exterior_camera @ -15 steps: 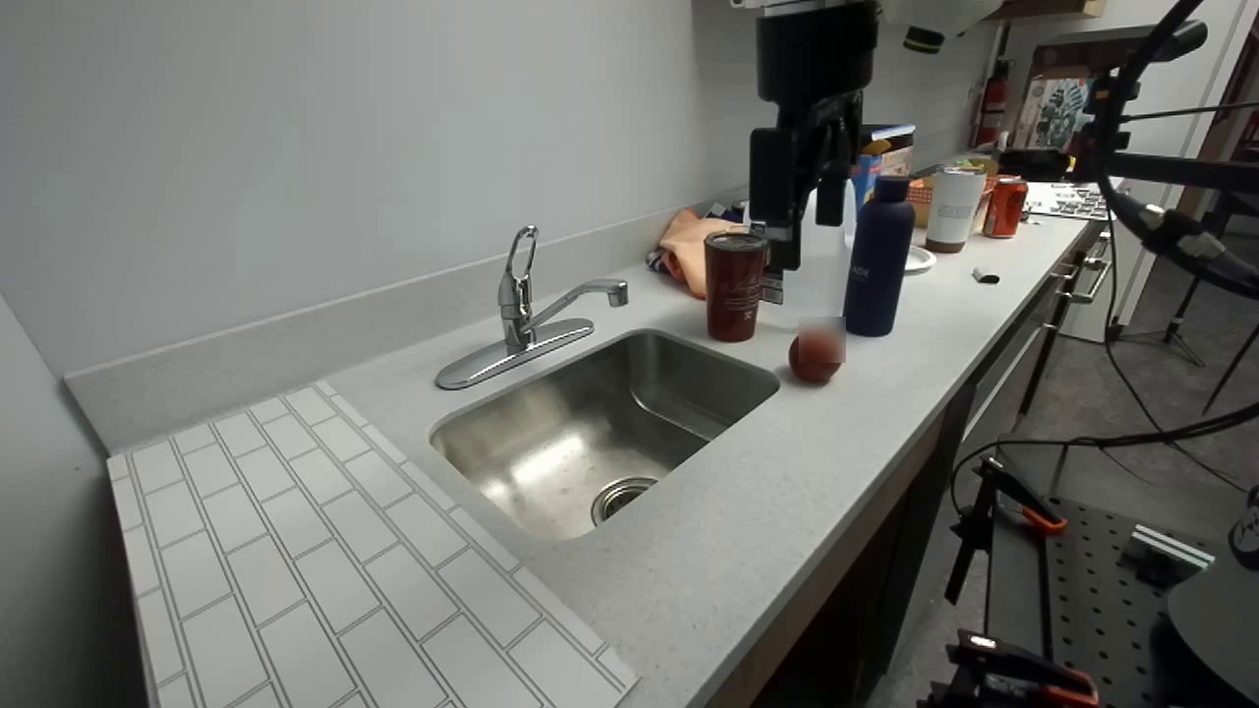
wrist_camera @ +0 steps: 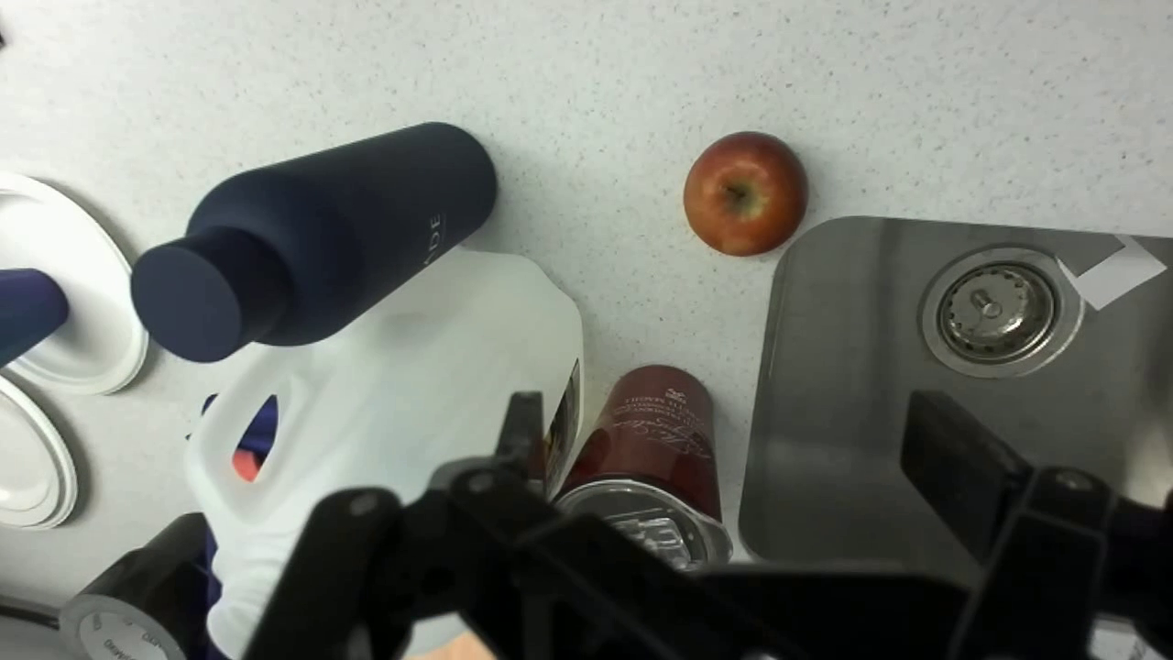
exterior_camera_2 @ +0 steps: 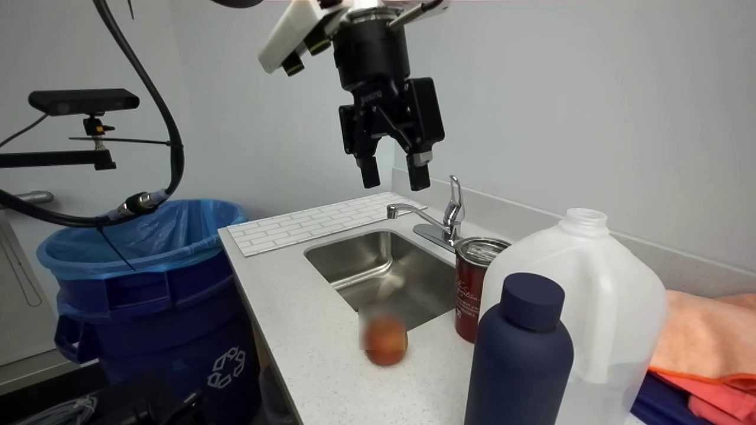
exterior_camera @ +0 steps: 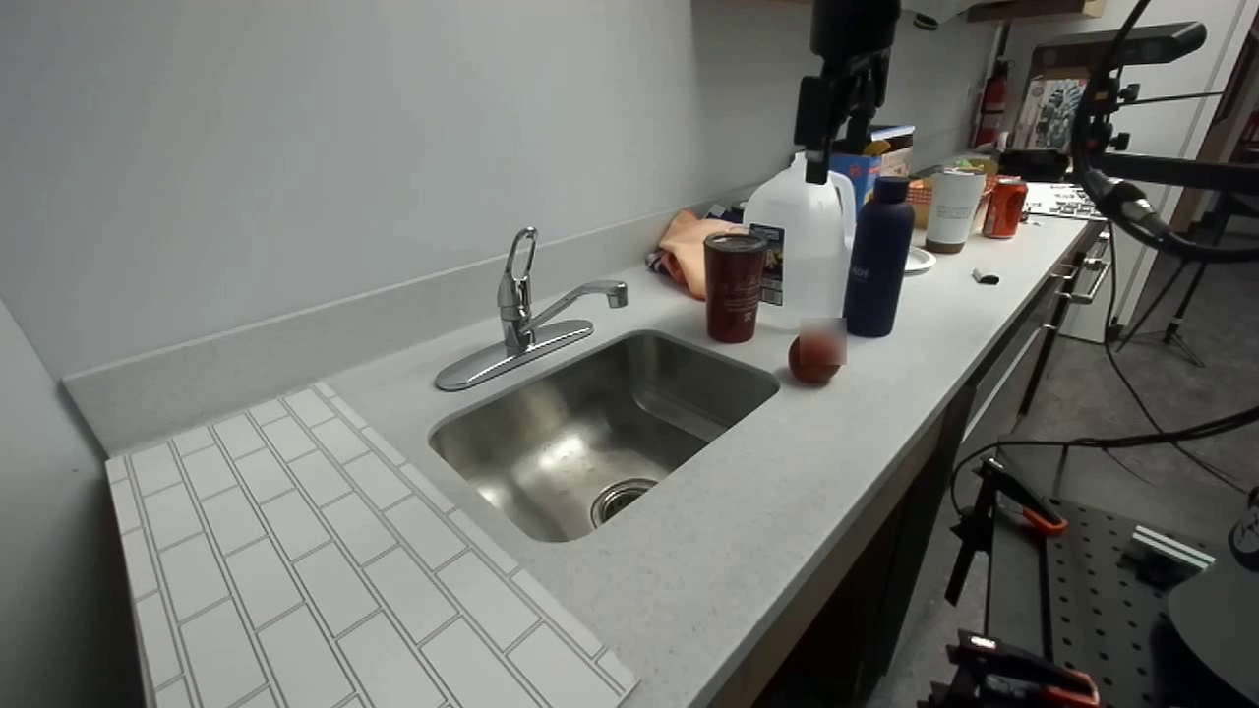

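Note:
My gripper (exterior_camera_2: 394, 178) hangs open in the air, with an empty gap between its two black fingers. On the counter by the sink's corner rests a red apple (wrist_camera: 745, 193), partly blurred in both exterior views. Close to it stand a dark red tumbler (wrist_camera: 656, 423) with a clear lid, a navy bottle (exterior_camera: 880, 260) and a translucent white jug (exterior_camera_2: 582, 283). In the wrist view the gripper's fingers frame the tumbler and the sink's near part from above, touching neither. The steel sink (wrist_camera: 833, 330) holds only a small white scrap (wrist_camera: 1119, 273) beside its drain.
A chrome faucet (exterior_camera: 519, 307) rises behind the sink. White tile-patterned board (exterior_camera: 307, 531) covers the counter's far end. Cloths (exterior_camera_2: 709, 333) lie past the jug, and white plates (wrist_camera: 99, 330) beyond the bottle. Bare counter (exterior_camera: 755, 519) runs along the front edge.
My gripper has risen and shifted right in exterior view 1, away from the tumbler and up in front of the jug's top. The apple, tumbler and bottle stay where they were.

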